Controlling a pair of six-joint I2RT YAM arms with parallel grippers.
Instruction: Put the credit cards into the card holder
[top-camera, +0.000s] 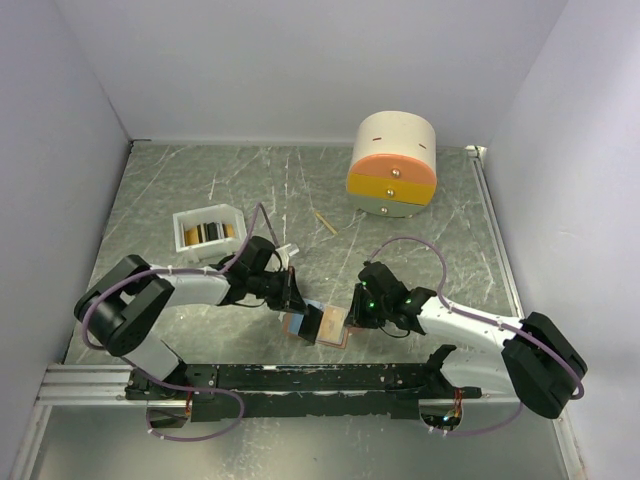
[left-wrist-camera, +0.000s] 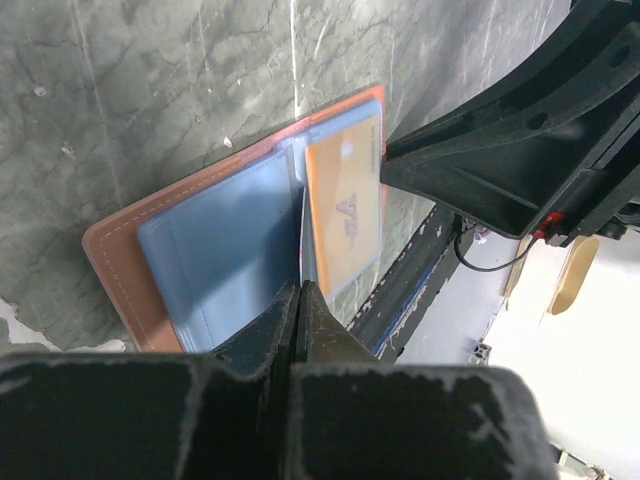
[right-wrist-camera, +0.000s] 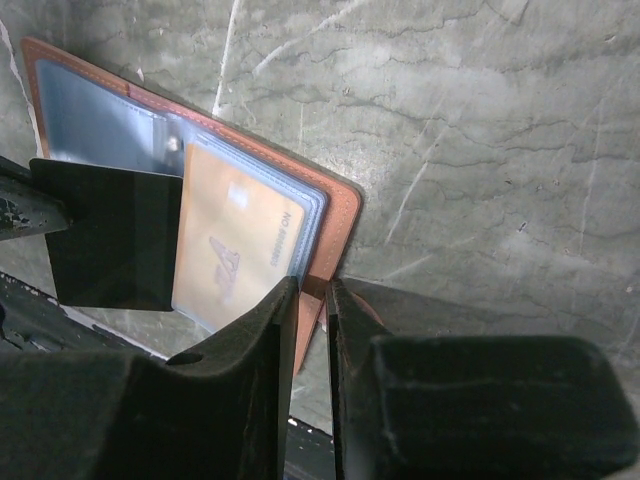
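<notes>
An open card holder (right-wrist-camera: 342, 220) with blue sleeves lies on the marble table at front centre, a pale card (right-wrist-camera: 230, 230) in its right-hand pocket. A black card is pinched in my left gripper over the holder; in the left wrist view it shows only as a thin edge. My right gripper is at the holder's right edge, fingertips close together on that edge; whether they grip it is hard to tell.
A white box (top-camera: 190, 215) with more cards stands at left. A rounded drawer cabinet (top-camera: 390, 160) stands at the back right, and a thin yellow stick (top-camera: 325, 221) lies mid-table, where it is otherwise clear.
</notes>
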